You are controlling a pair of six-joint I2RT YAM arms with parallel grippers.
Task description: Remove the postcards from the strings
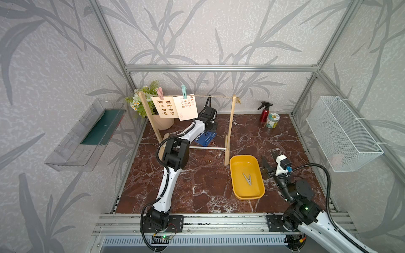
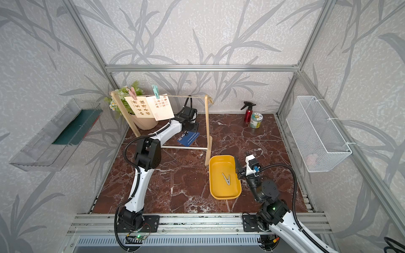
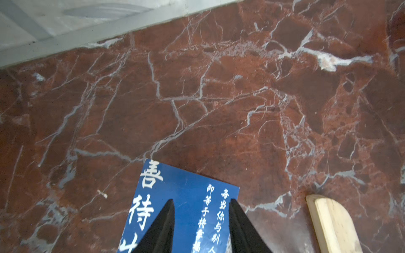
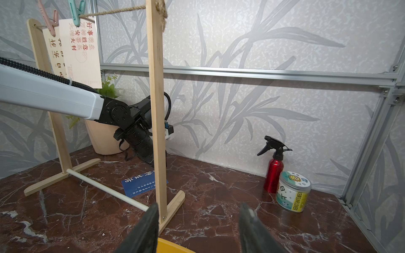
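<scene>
Two printed postcards [image 1: 164, 107] [image 2: 161, 108] hang from a rope on the wooden rack [image 1: 231, 122], held by pink [image 1: 160, 92] and teal [image 1: 184, 91] clothespins. A blue postcard [image 3: 177, 202] lies flat on the marble table beneath. My left gripper reaches between the rack posts over it, fingers apart with nothing seen between them. My right gripper is low at the right, beside the yellow tray [image 1: 236, 185], open and empty.
A clothespin [image 1: 247, 178] lies in the tray. A planter [image 2: 145, 122] stands back left; a red spray bottle [image 4: 273, 172] and a can [image 4: 292, 194] stand back right. A wire basket hangs on the right side wall, a clear plastic bin on the left.
</scene>
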